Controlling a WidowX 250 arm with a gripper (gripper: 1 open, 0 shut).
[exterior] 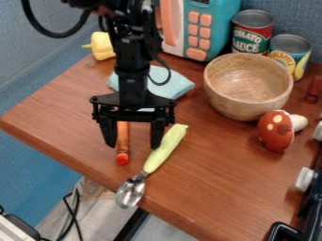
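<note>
My black gripper (134,136) hangs low over the middle of the wooden table (75,113), fingers pointing down and spread apart. Between and just behind them lies an orange stick (123,151), like a carrot or marker; whether the fingers touch it I cannot tell. Just right of the gripper, a spoon (131,191) with a pale yellow-green handle (169,144) lies angled toward the front edge. A light blue cloth (174,87) is partly hidden behind the arm.
At the back right stand a wooden bowl (249,80), two cans (251,33) and a toy microwave (189,28). A red-and-white mushroom-like object (277,132) sits at right. A yellow object (101,45) is at back left. The table's left side is otherwise clear.
</note>
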